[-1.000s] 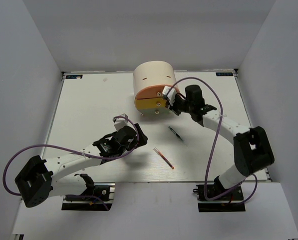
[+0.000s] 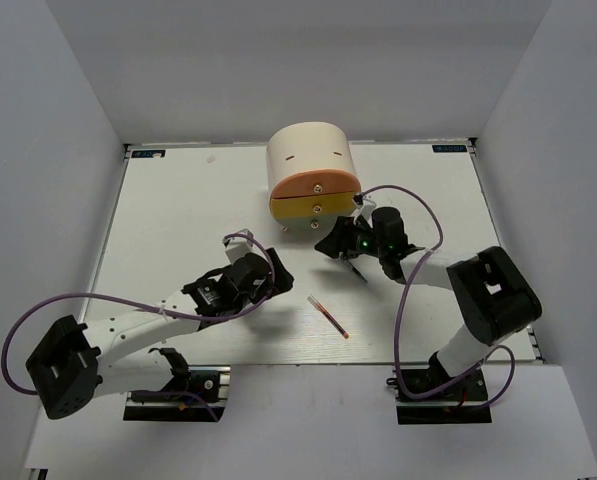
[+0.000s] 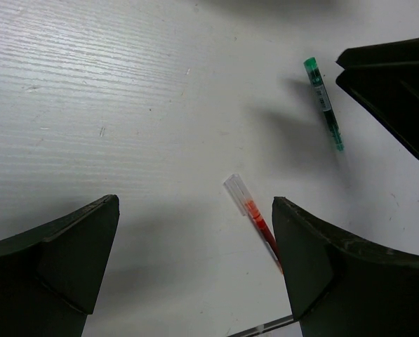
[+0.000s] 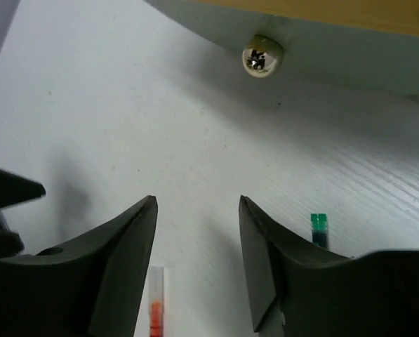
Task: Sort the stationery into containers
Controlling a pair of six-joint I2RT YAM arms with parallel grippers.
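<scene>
A red pen [image 2: 328,316] with clear cap lies at the lower middle of the table; a green pen [image 3: 324,102] lies to its right, partly under my right gripper [image 2: 336,242] in the top view. In the right wrist view my right gripper's fingers are apart with nothing between them, above the table near the green pen [image 4: 319,230]. My left gripper [image 2: 276,272] is open and empty, left of both pens. A rounded drawer container [image 2: 311,150] with orange and yellow drawers and round knobs stands at the back middle.
The white table [image 2: 168,210] is clear at the left and far right. Grey walls bound it at the back and sides.
My right gripper has come down and forward from the drawer container to above the green pen, shifting left over the last moment. The left arm is nearly still.
</scene>
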